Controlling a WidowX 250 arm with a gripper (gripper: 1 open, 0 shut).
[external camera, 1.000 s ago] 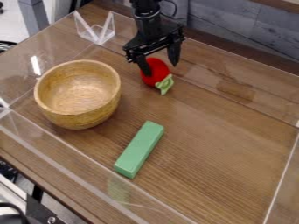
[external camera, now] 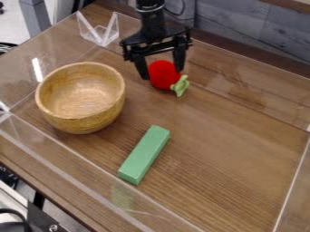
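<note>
The black gripper (external camera: 154, 54) reaches down from the top centre, its fingers on either side of and just behind a red round object with a green leafy top (external camera: 165, 74). The fingers look spread apart; whether they touch the red object is hard to tell.
A wooden bowl (external camera: 80, 95) sits at the left, and a green block (external camera: 144, 152) lies at the lower middle. A clear plastic item (external camera: 98, 29) stands at the upper left. The right half of the wooden table (external camera: 242, 136) is clear.
The gripper has shifted left and turned, its fingers now spread more side to side. The red object shows more fully and has shifted and turned a little to the right, its green top swinging right.
</note>
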